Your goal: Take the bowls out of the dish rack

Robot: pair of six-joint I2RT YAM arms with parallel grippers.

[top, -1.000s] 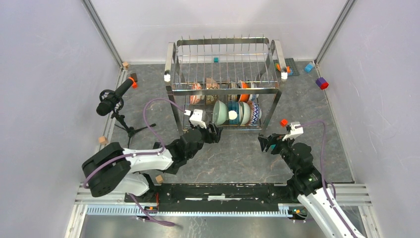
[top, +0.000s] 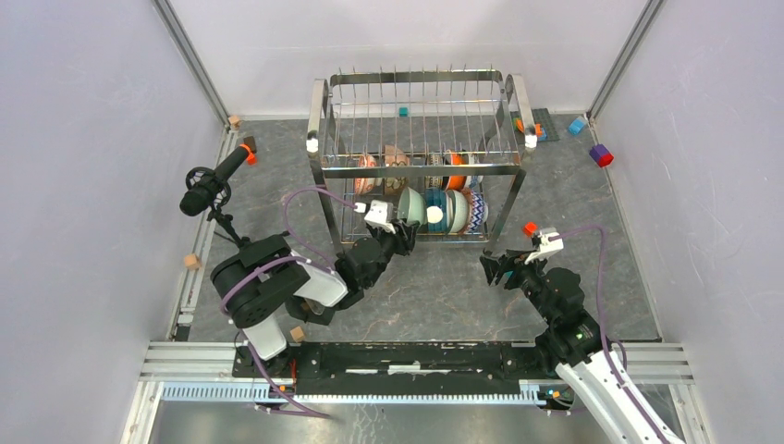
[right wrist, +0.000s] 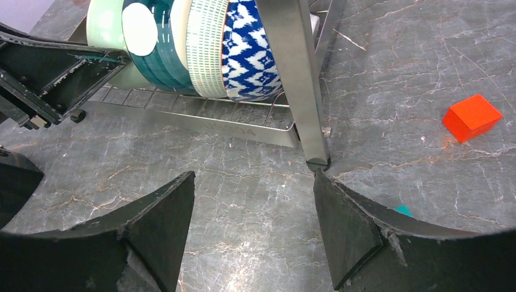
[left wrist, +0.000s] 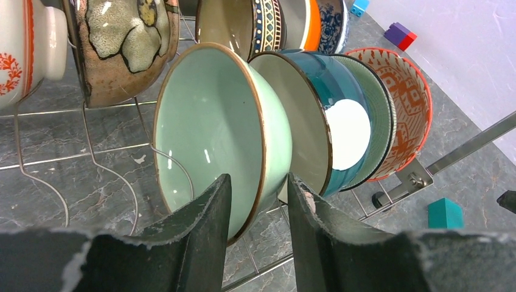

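Observation:
Tilted on its side in the lower tier of the metal dish rack (top: 416,170) is a pale green bowl (left wrist: 213,115) with a brown rim. My left gripper is part open at its near edge, one finger on the hollow side and the other by its outer wall, with a gap still showing. Beside it stand a teal bowl (left wrist: 341,97) with a white round patch, a ribbed green bowl (left wrist: 384,112) and a red-patterned bowl (left wrist: 404,100). Away to the right of the rack, my right gripper is open above bare floor, holding nothing.
Behind this row sit a brown bowl (left wrist: 125,48), a white-and-red bowl (left wrist: 21,52) and an orange-striped one (top: 455,170). A rack leg (right wrist: 292,67) rises near the right gripper. An orange block (right wrist: 472,118) lies farther right. Floor in front is mostly clear.
The left gripper has moved forward and slightly right, up to the pale green bowl, as its arm swung inward. The right arm has barely shifted, and the bowls look unmoved.

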